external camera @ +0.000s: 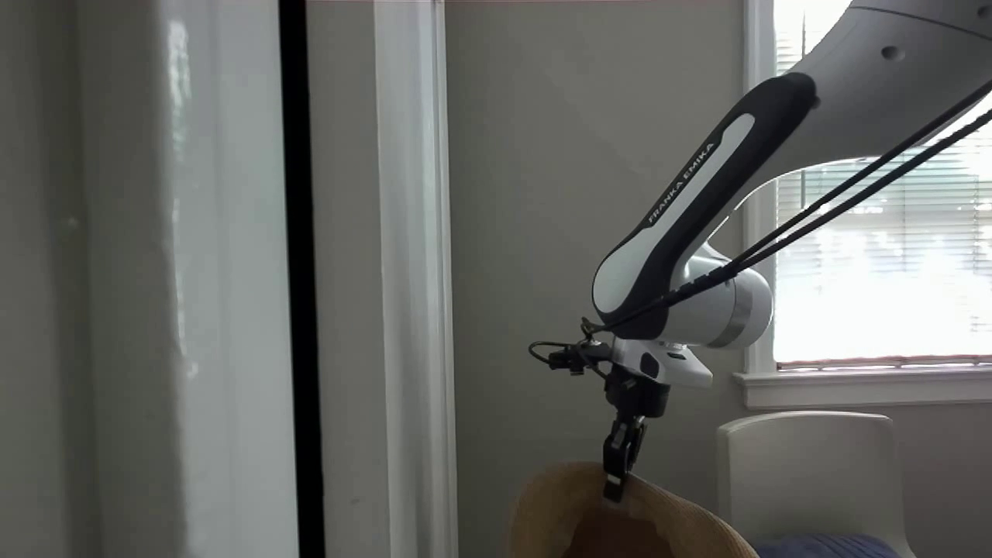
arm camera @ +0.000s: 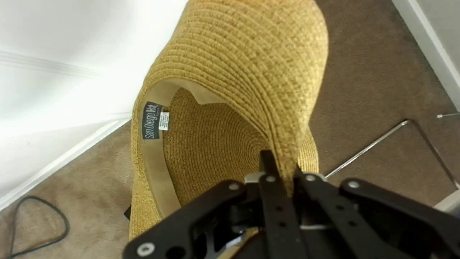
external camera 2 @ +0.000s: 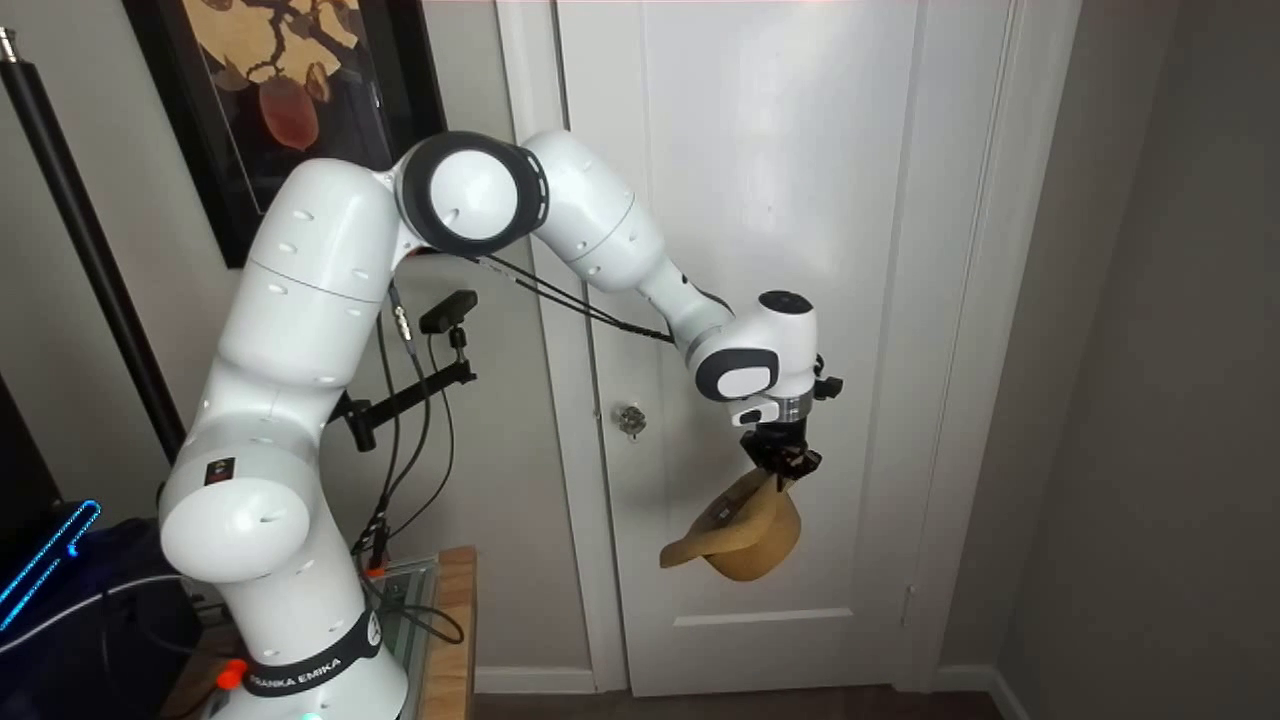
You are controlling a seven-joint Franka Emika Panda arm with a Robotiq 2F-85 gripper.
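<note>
A tan straw hat (external camera 2: 756, 536) hangs in the air from my gripper (external camera 2: 786, 478), in front of the white door. Its woven brim (arm camera: 254, 64) fills much of the wrist view, pinched between the dark fingers at the lower middle. The hat's hollow faces partly toward the wrist camera, showing an inner band with a label (arm camera: 151, 121). From exterior view 1, the gripper (external camera: 618, 488) points down with its tips on the brim (external camera: 549, 497); the lower part of the hat is cut off by the frame's bottom edge.
The white door (external camera 2: 768, 180) with a glass knob (external camera 2: 629, 419) stands behind the hat. A white chair (external camera: 809, 465) is below the window. On the carpet (arm camera: 362, 95) lie a cable (arm camera: 58, 211) and a thin metal frame (arm camera: 366, 147).
</note>
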